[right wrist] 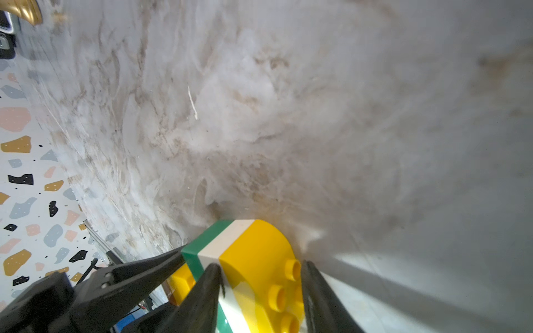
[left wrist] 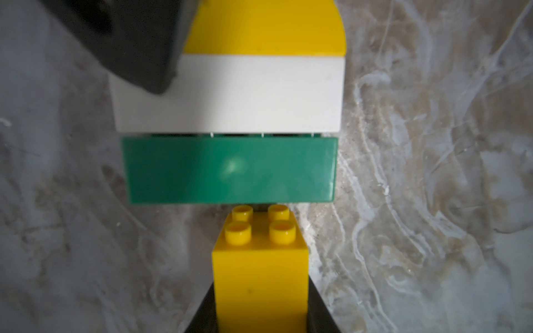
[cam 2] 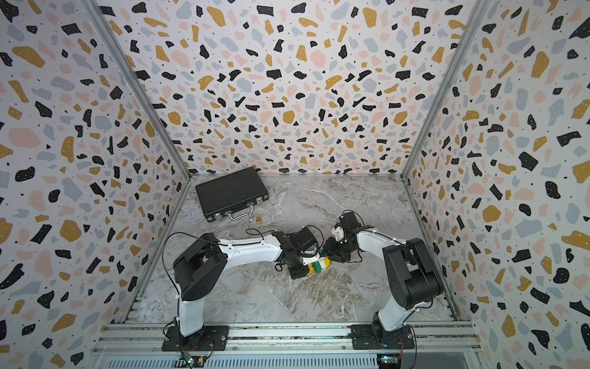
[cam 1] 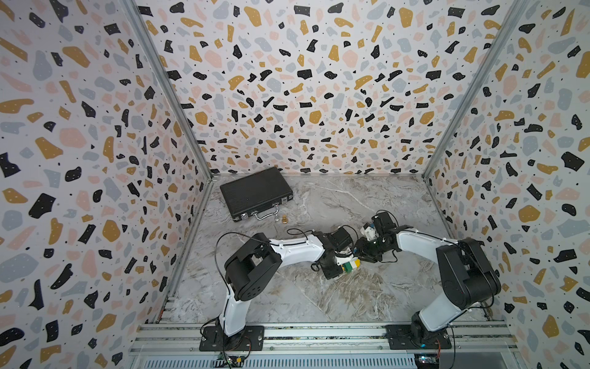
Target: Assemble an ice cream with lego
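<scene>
My left gripper is shut on a yellow brick (left wrist: 261,283), whose studs point at a green brick (left wrist: 230,169). In the left wrist view the green brick lines up with a white layer (left wrist: 249,91) and a rounded yellow layer (left wrist: 266,25), forming a stack. In the right wrist view this stack (right wrist: 252,249) lies at the bottom, between the fingers of my right gripper, which looks part open; whether it grips the stack is unclear. Both grippers meet low over the table's middle.
A black briefcase (cam 1: 255,190) lies at the back left, with a small golden object (cam 1: 284,219) in front of it. The marble table (cam 1: 344,203) is clear at the back right and along the front.
</scene>
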